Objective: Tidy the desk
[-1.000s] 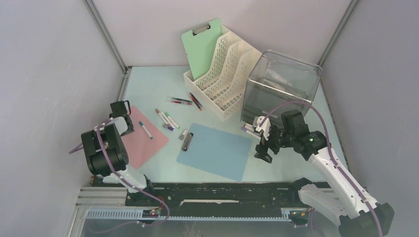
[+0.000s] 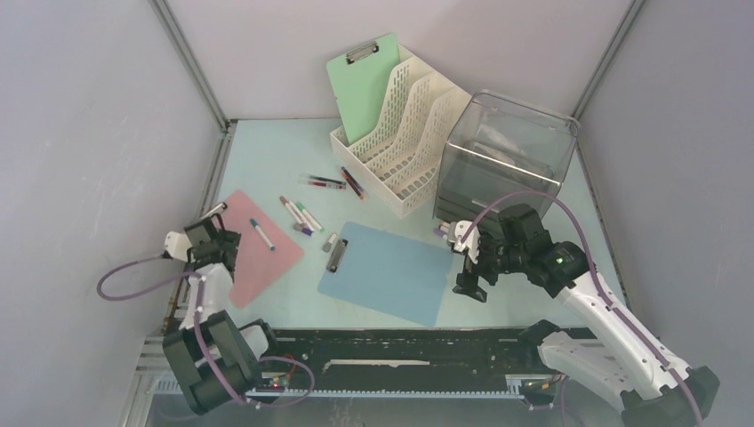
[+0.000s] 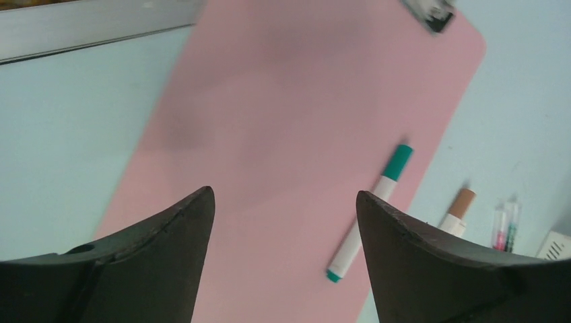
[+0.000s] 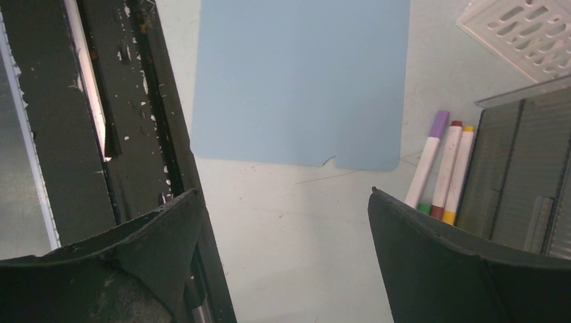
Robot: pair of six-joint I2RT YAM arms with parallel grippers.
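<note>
My left gripper hovers part open over the pink clipboard (image 3: 283, 101), empty between its fingers; a teal marker (image 3: 347, 249) lies on that board. My right gripper is open and empty beside the blue clipboard (image 4: 299, 81), near white markers with purple, red and yellow caps (image 4: 449, 171). In the top view, loose markers (image 2: 300, 213) and pens (image 2: 351, 184) lie mid-desk. A green clipboard (image 2: 360, 93) stands in the white slotted organizer (image 2: 405, 178).
A clear drawer box (image 2: 502, 156) stands at the back right, just beyond my right gripper. The front middle is taken by the blue board; the back left of the desk (image 2: 276, 151) is clear.
My left arm has drawn back toward the front, with its gripper staying over the pink clipboard. My right arm has shifted slightly toward the front.
</note>
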